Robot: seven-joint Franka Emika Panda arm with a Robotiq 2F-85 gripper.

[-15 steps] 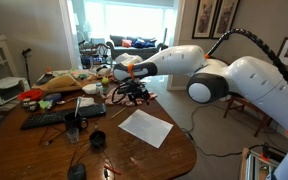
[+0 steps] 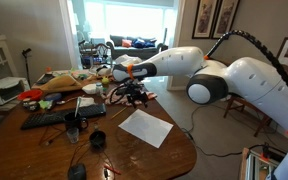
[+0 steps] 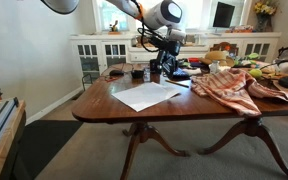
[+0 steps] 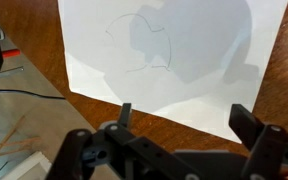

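Note:
A white sheet of paper [image 2: 146, 127] lies flat on the brown wooden table [image 2: 144, 160]. In the wrist view the paper [image 4: 199, 85] carries a faint thin curved drawing in its upper left part, and a soft shadow falls across it. My gripper is open, its two dark fingers wide apart with nothing between them. It hangs above the table, over the paper's edge in the wrist view. From the second exterior side, the gripper [image 3: 164, 70] shows above and behind the paper [image 3: 146, 95].
A patterned cloth [image 3: 227, 92] covers the table's end. A dark cup [image 2: 97, 138], a mug [image 2: 74, 126] and a keyboard [image 2: 46, 119] stand left of the paper, with a computer mouse [image 2: 77, 171] near the front. Bare wood lies in front of the paper.

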